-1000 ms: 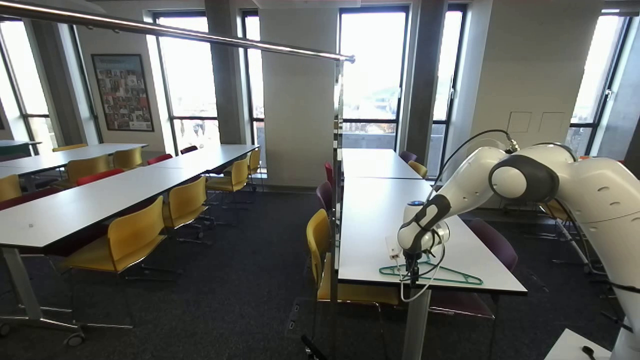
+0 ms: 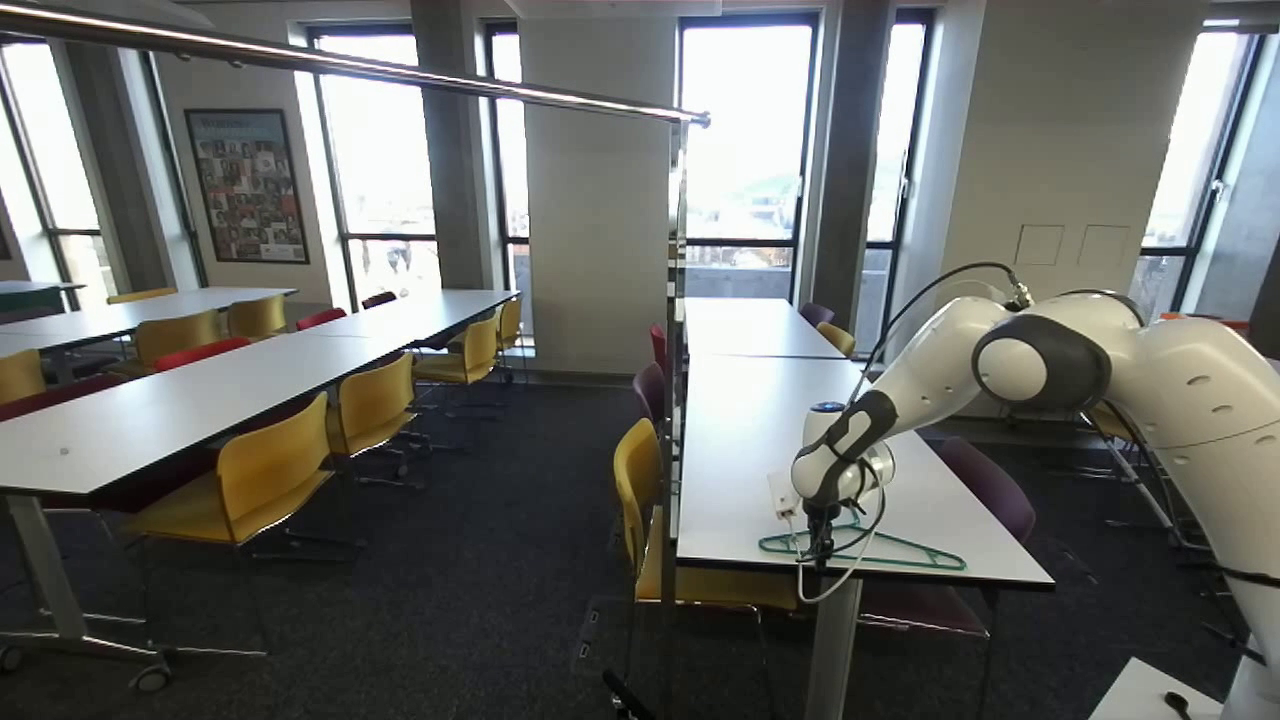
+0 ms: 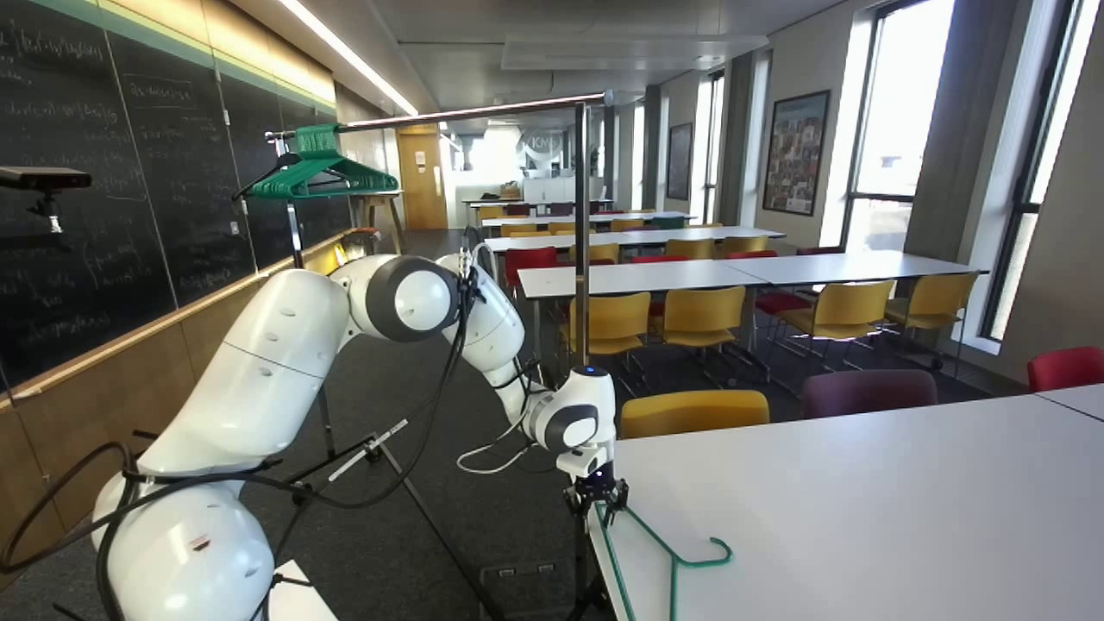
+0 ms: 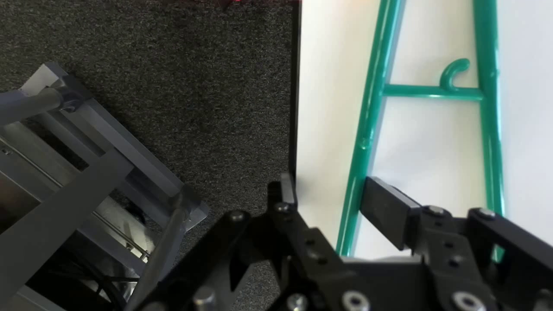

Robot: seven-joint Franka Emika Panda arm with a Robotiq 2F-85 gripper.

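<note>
A green plastic hanger (image 4: pixel 434 91) lies flat on the white table along its edge; its hook (image 3: pixel 720 552) shows in exterior view 2. My gripper points down at the table edge, its fingers apart. One finger (image 4: pixel 391 210) sits inside the hanger, touching or very near its long bottom bar (image 4: pixel 358 150). The other finger (image 4: pixel 282 191) is outside the bar, over the table's edge, with a gap between. In exterior view 1 the gripper (image 2: pixel 819 556) hides part of the hanger (image 2: pixel 912 557).
A metal rail (image 3: pixel 476 116) on an upright post (image 3: pixel 582 238) stands beside the table, with several green hangers (image 3: pixel 321 178) hung at its far end. The white tabletop (image 3: pixel 880 497) beyond the hanger is clear. A yellow chair (image 2: pixel 638 486) is tucked against the table.
My arm and gripper have shifted very slightly to the left in exterior view 1. The hanger lies where it was.
</note>
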